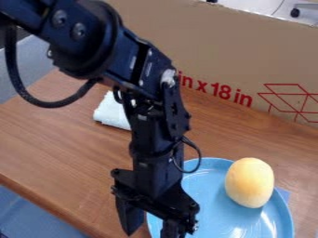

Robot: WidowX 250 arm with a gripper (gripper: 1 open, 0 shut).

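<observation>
The black robot arm reaches down from the upper left, and its gripper (155, 221) is low over the left part of a light blue plate (243, 226), its lower end near the bottom edge of the view. I cannot tell how far apart the fingers are or whether anything is between them. A yellow egg-shaped object (250, 182) rests on the right side of the plate. A folded white cloth (108, 112) lies on the wooden table behind the arm, partly hidden by it.
A large cardboard box (236, 60) stands along the back of the wooden table (50, 139). The table's left part is clear, and its front edge shows at lower left with a blue-grey surface beyond it.
</observation>
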